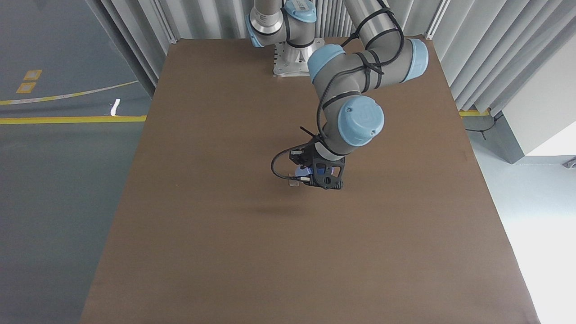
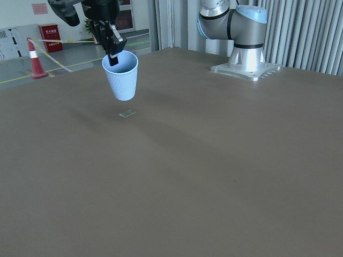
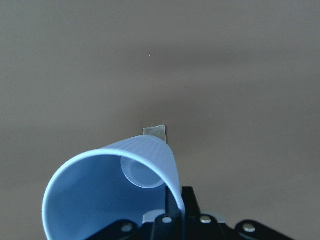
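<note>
My gripper is shut on the rim of a light blue ribbed paper cup, which hangs upright above the brown table, as the left view shows. In the wrist view the cup opens toward the camera, with the black fingers at its right rim. A small translucent patch lies on the table below it, partly behind the cup in the wrist view. In the front view the arm and gripper hide most of the cup.
The brown table is otherwise bare. My own grey arm stands on its base plate at the back edge, behind my gripper in the front view.
</note>
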